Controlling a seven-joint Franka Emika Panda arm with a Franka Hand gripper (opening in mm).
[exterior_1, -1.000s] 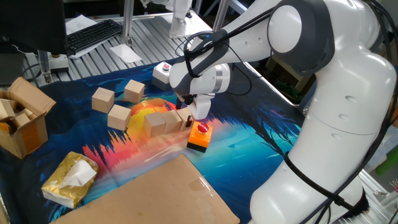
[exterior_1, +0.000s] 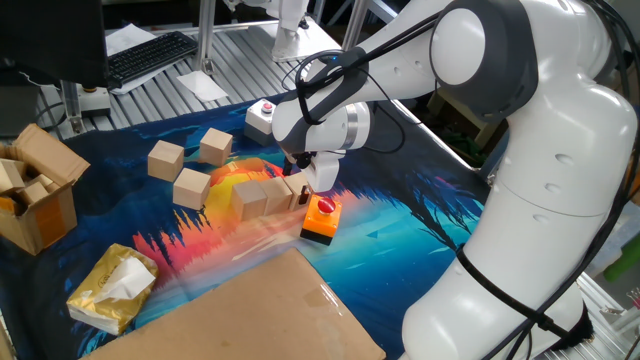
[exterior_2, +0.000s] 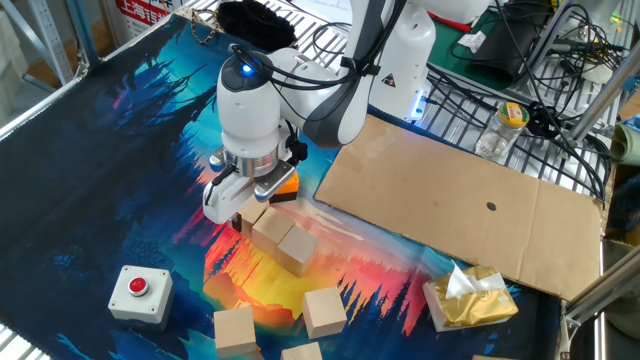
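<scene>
Three plain wooden cubes stand in a touching row on the colourful mat: an outer cube, a middle cube and an end cube by the arm. My gripper points down at that end cube, with dark fingertips low beside it. In the second exterior view the gripper partly covers the same cube. Whether the fingers press on it or stand apart from it cannot be made out. An orange box with a red button sits close beside the gripper.
Three loose cubes, including one cube, lie left of the row. A white button box stands behind. An open carton of blocks, a tissue pack and a flat cardboard sheet border the mat.
</scene>
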